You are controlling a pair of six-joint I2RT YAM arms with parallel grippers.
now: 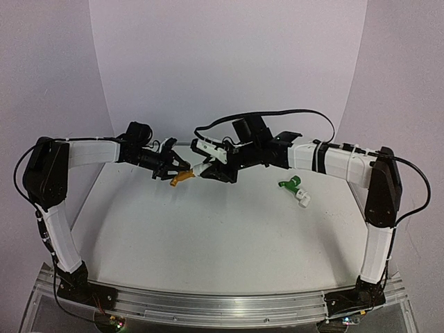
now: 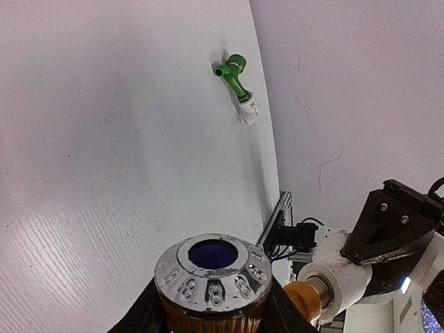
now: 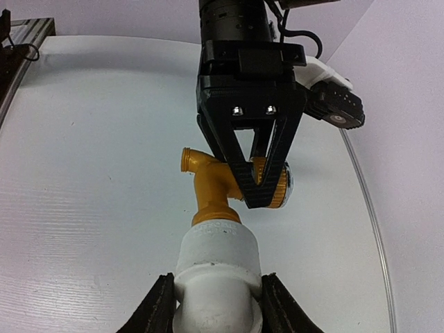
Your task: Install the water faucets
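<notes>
An orange faucet [image 1: 182, 177] is held off the table by my left gripper [image 1: 178, 168]. In the left wrist view its chrome knob with a dark blue centre [image 2: 213, 254] sits between the fingers. My right gripper is shut on a white pipe fitting [image 3: 217, 253]. The fitting meets the faucet's orange collar end-on in the right wrist view. From the left wrist view, bare threads [image 2: 320, 290] show between orange body and white fitting. A green faucet [image 1: 291, 184] with a white fitting [image 1: 303, 198] on its end lies on the table's right side.
The white table [image 1: 208, 236] is bare in front of the arms. A metal rail [image 1: 229, 302] runs along its front edge. Pale walls [image 1: 229, 62] close in the back and both sides. The two grippers are very near each other.
</notes>
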